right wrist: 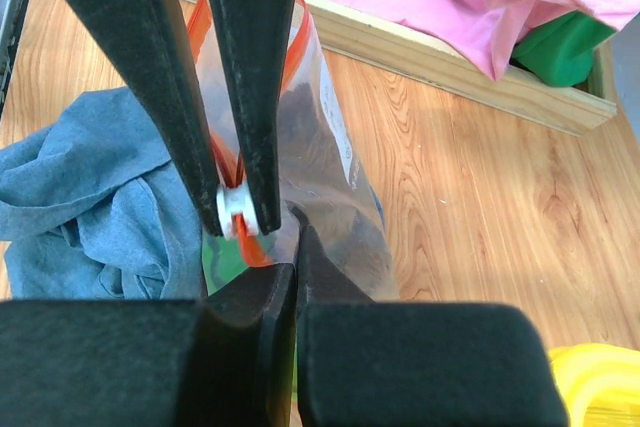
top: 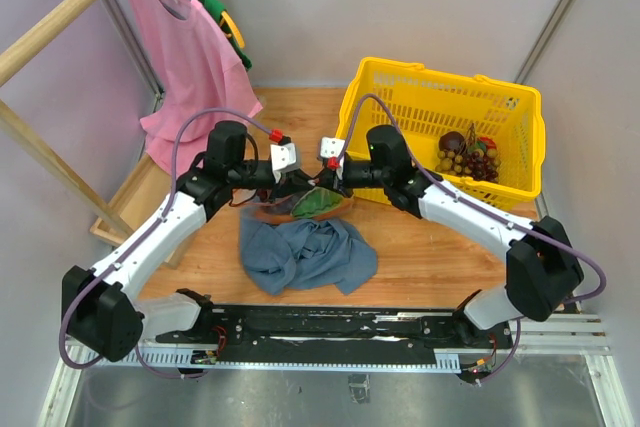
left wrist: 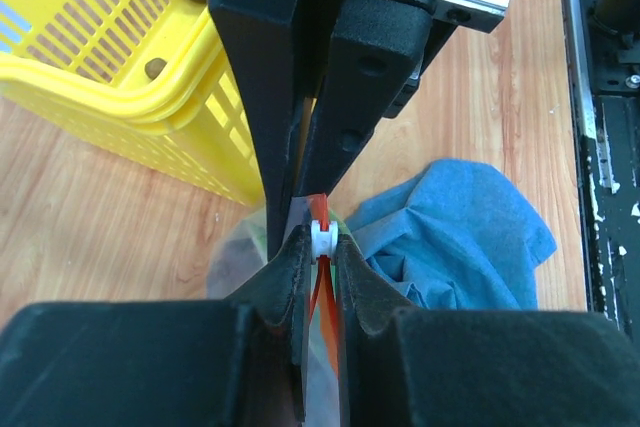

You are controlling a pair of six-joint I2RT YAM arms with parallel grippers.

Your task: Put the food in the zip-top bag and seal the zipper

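A clear zip top bag with orange zip strips lies between the arms, a green item showing inside. My left gripper is shut on the white zipper slider, over the orange strip. Close beside it, my right gripper is shut at the bag's upper edge. Clear film meets its fingertips; whether any is pinched between them I cannot tell. From above, both grippers nearly touch and hide the slider. How far the zip is closed does not show clearly.
A blue cloth lies just in front of the bag. The yellow basket, holding grapes and other food, stands behind right. At the left, a wooden rack carries a pink shirt. Bare table shows at right.
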